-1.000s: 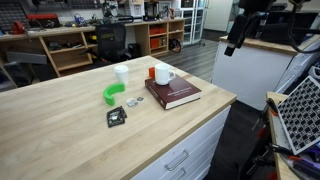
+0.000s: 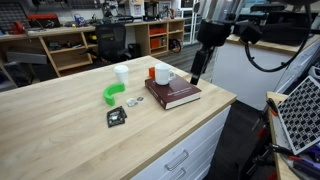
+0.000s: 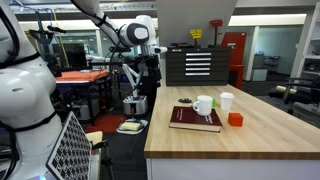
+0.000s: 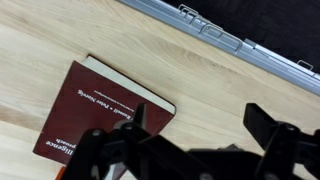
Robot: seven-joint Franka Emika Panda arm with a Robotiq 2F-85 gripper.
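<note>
A dark red book lies flat near the right edge of the wooden table, and a white mug stands at its far side. In exterior view 2 the mug is upright on the book. My gripper is open, its two black fingers wide apart with nothing held between them. It hangs above the table's edge, to the right of the book in exterior view 1. From the wrist, the book shows on the left, partly covered by one finger.
Behind the mug is a small red-orange block; a white cup stands farther left. A green curved piece and a dark square item lie left of the book. The table's near left is clear.
The gripper has moved left and lower in exterior view 1, from off the table's right side toward the book. The table objects have stayed put.
</note>
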